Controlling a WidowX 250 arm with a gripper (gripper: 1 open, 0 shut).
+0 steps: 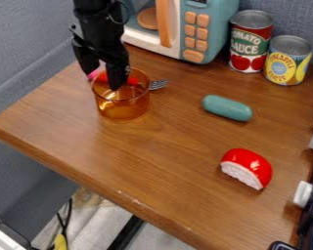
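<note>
The black gripper (105, 68) hangs from the top left, its fingers reaching down over and into an amber transparent cup (121, 104). A red object (99, 76) shows at the cup's upper part near the fingers; whether it is held I cannot tell. A silver fork (156, 85) sticks out to the right of the cup.
A teal toy microwave (201, 20), tomato can (249, 44) and yellow can (288, 64) stand at the back. A teal cylinder (227, 107) and red-and-white piece (246, 167) lie on the wooden table (146, 171). A dark appliance edges the right.
</note>
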